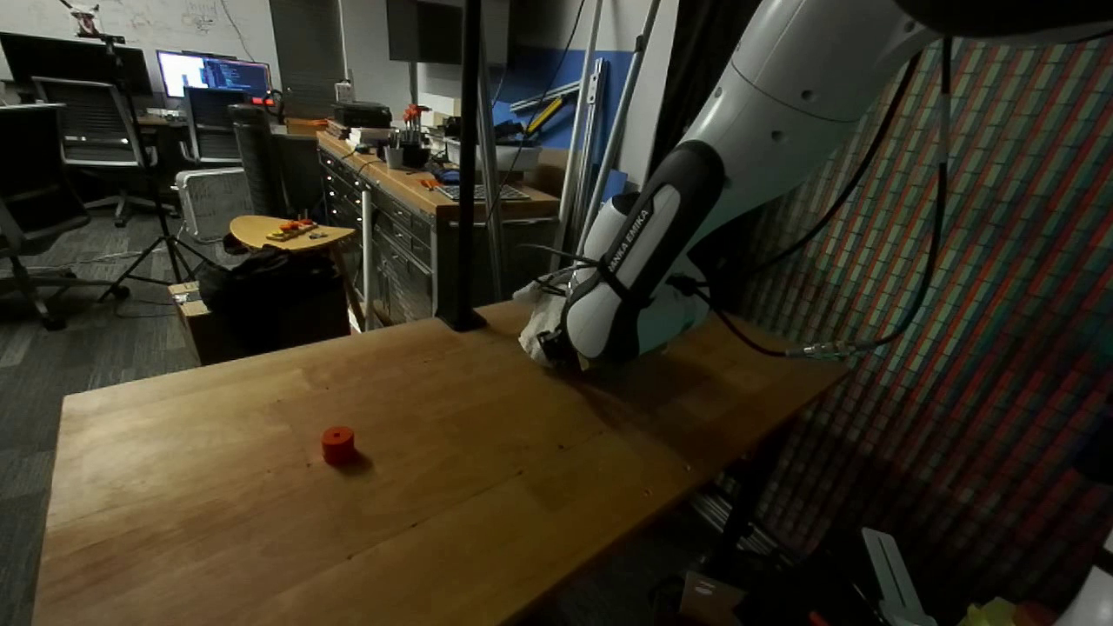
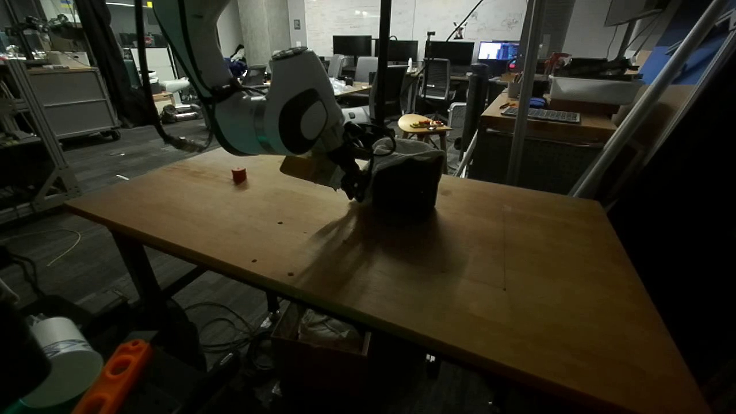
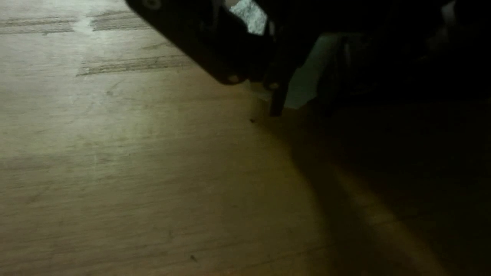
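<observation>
My gripper [image 2: 355, 193] is low over the table, right beside a dark bin-like container [image 2: 407, 185] with a pale, crumpled lining. In exterior view 1 the container's pale side [image 1: 539, 325] shows behind the wrist, which mostly hides the gripper. One dark finger [image 3: 276, 103] stands out against the wood in the wrist view; the other is lost in shadow. How wide the fingers stand, and whether anything is between them, cannot be made out. A small red cylinder [image 1: 338, 445] stands far from the gripper on the table [image 1: 240, 522], also seen as a red block [image 2: 238, 175].
A black upright post [image 1: 469, 177] rises at the table's back edge. Cables [image 1: 929, 271] hang from the arm. The wood around the red cylinder is bare, and so is the right part of the table [image 2: 552, 276] in exterior view 2.
</observation>
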